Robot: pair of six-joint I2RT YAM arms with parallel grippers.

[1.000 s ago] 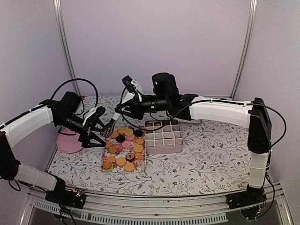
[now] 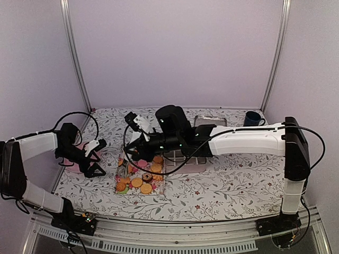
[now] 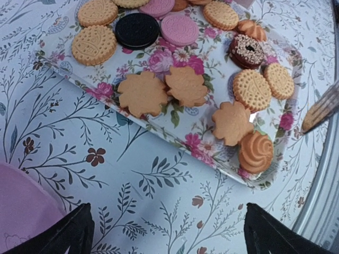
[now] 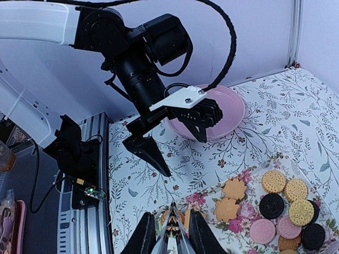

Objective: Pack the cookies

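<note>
The floral tray (image 2: 160, 191) bears assorted cookies, such as pale round cookies (image 3: 94, 45), a dark one (image 3: 136, 30), pink ones (image 3: 179, 28) and flower-shaped ones (image 3: 142, 94). My right gripper (image 2: 140, 149) is above the tray's far part, shut on a metal tool like tongs (image 4: 174, 242). That tool's tip (image 3: 321, 110) reaches in beyond the tray at the right of the left wrist view; no cookie can be made out in it. My left gripper (image 2: 100, 157) stands open left of the tray, empty between its fingers. The compartment box (image 2: 188, 168) is partly hidden behind the right arm.
A pink plate (image 4: 229, 103) lies beyond the left gripper at the table's left side. Behind the right arm are a shallow metal tray (image 2: 211, 118) and a dark mug (image 2: 252, 118). The front right of the patterned table (image 2: 238, 185) is clear.
My left gripper has drawn back to the left, away from the tool's end. The right gripper has come nearer and slightly left with the tool, now covering the tray's far part.
</note>
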